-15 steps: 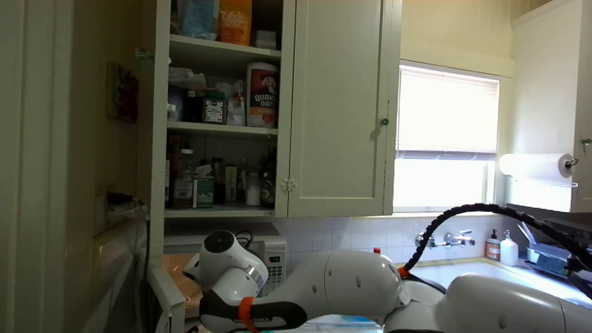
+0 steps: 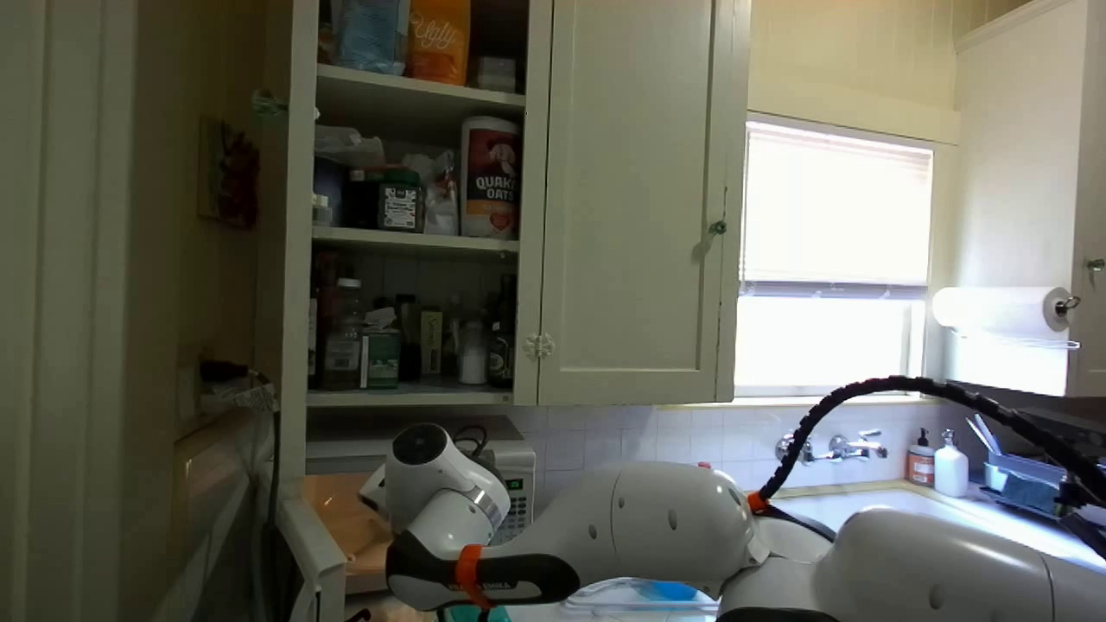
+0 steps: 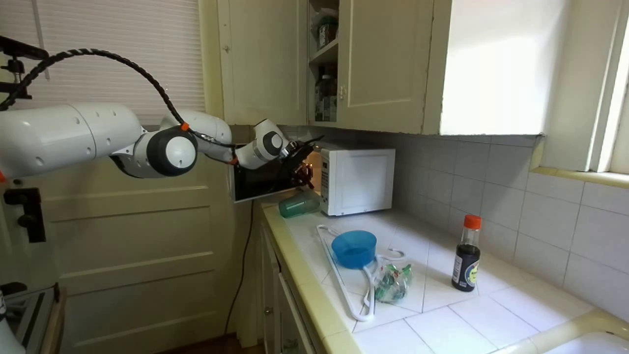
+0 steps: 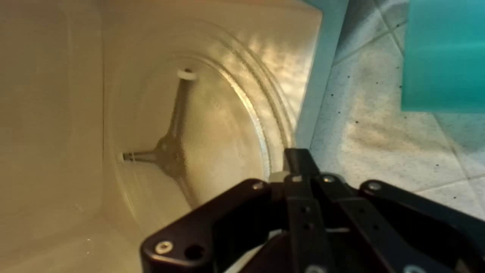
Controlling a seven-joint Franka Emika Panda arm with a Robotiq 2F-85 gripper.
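Observation:
In the wrist view my gripper is shut, and nothing shows between its fingers. It points at the front edge of the open microwave, whose glass turntable (image 4: 222,132) lies bare inside. A green tumbler (image 4: 448,59) appears at the right of that view, apart from my gripper. From the second exterior view, the tumbler (image 3: 299,204) lies on its side on the counter before the white microwave (image 3: 362,183). The microwave door (image 3: 262,183) hangs open behind my wrist. The first exterior view hides my fingers behind the arm.
On the counter are a blue bowl (image 3: 354,250), a white clothes hanger (image 3: 342,283), a crumpled clear bag (image 3: 393,283) and a red-capped bottle (image 3: 466,259). Cabinets (image 3: 386,76) overhang the microwave. Bare tiles (image 3: 454,327) lie towards the sink.
In the first exterior view my wrist and forearm have moved slightly right and up. Cupboard, shelves and microwave look unchanged.

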